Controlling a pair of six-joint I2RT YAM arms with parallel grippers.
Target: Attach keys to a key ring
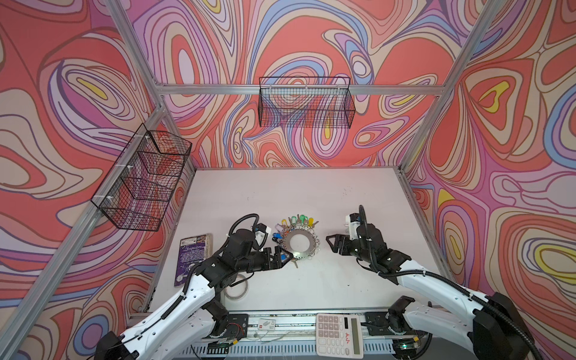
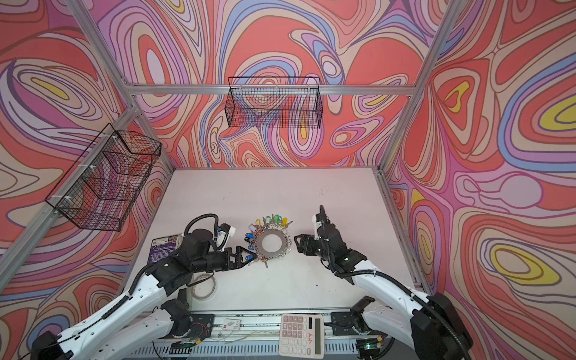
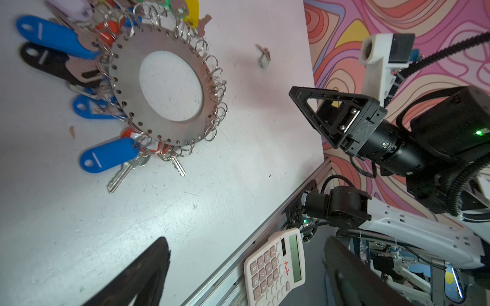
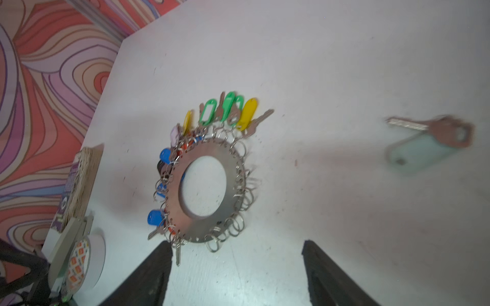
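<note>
A flat metal key ring plate (image 4: 236, 178) with many small wire rings round its rim lies mid-table. Tagged keys, such as one with a blue tag (image 3: 109, 154) and one with a yellow tag (image 4: 247, 114), hang from its far and left sides; the right-side rings look empty. A loose key (image 4: 444, 129) with a pale green tag (image 4: 421, 153) rests apart from the plate, blurred in the right wrist view. My left gripper (image 1: 286, 256) stands open over the plate's near left edge, holding nothing. Right of the plate is my right gripper (image 1: 334, 243), part open with nothing between its fingers.
A purple book (image 1: 193, 255) and a roll of tape (image 1: 237, 289) lie at the table's left. Below the front edge sits a calculator (image 1: 339, 336). Wire baskets hang at the back (image 1: 306, 108) and left. The table's far half is clear.
</note>
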